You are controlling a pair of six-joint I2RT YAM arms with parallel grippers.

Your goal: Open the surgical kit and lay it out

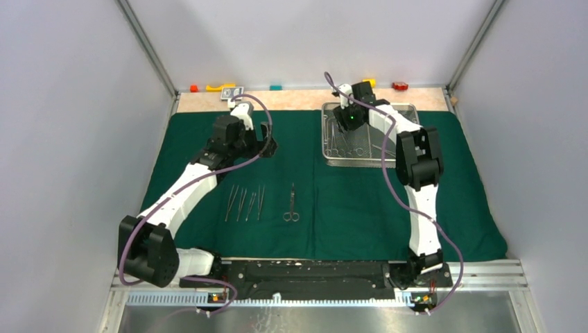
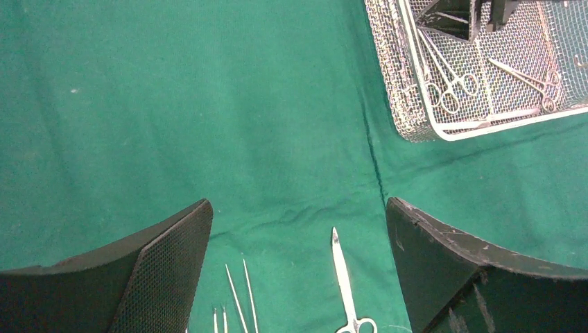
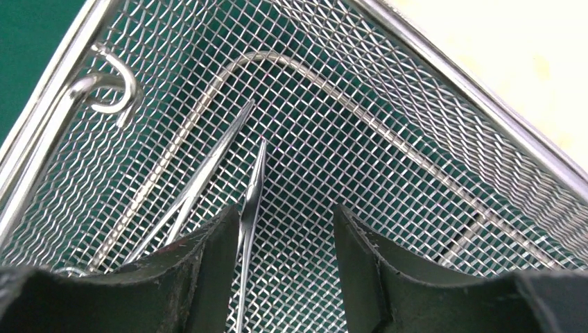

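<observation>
A wire mesh tray stands at the back right of the green cloth, holding several scissor-handled instruments. My right gripper is inside the tray, partly open, with its left finger beside the tips of a slim clamp; nothing is gripped. Another clamp lies just left of that one. On the cloth's left half several tweezers lie in a row, and scissors lie to their right. My left gripper is wide open and empty above the cloth, left of the tray.
Along the tan strip at the back lie a small device, a yellow item, a teal block and a red item. The cloth in front of the tray is bare. The tray's walls stand close around my right gripper.
</observation>
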